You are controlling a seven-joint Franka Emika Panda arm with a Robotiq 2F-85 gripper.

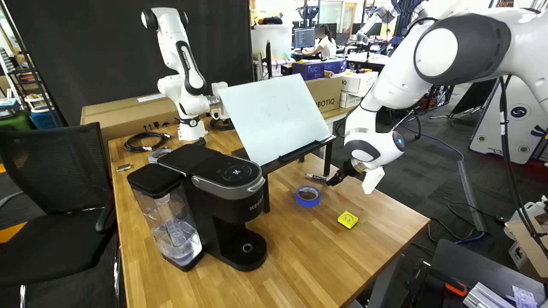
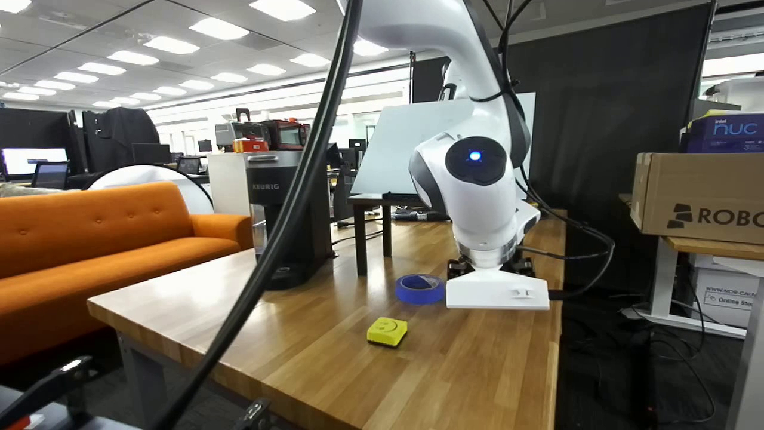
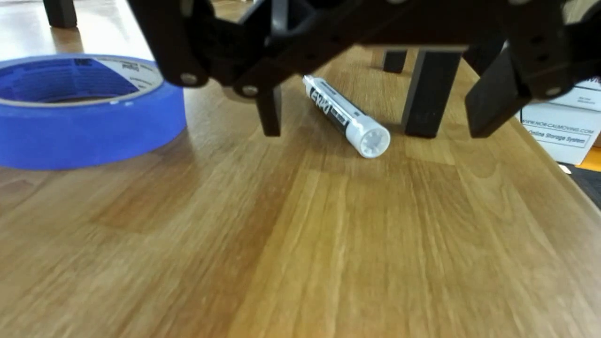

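My gripper is open, its two dark fingers set wide apart with nothing held. Between them in the wrist view, farther ahead on the table, lies a white marker (image 3: 344, 113) with a dark label, its round end facing me. Exterior view 1 has the fingertips (image 1: 334, 180) low over the table, close to the near end of the marker (image 1: 314, 176). A roll of blue tape (image 3: 96, 132) rests flat to the left in the wrist view. The arm hides the marker in exterior view 2.
A black stand (image 1: 265, 192) holding a whiteboard (image 1: 280, 115) rises behind the marker, one leg (image 3: 431, 93) near it. A yellow block (image 1: 348, 220) sits nearer the table's front. The black coffee maker (image 1: 226, 195) is off to the left. Bare wood surrounds the block.
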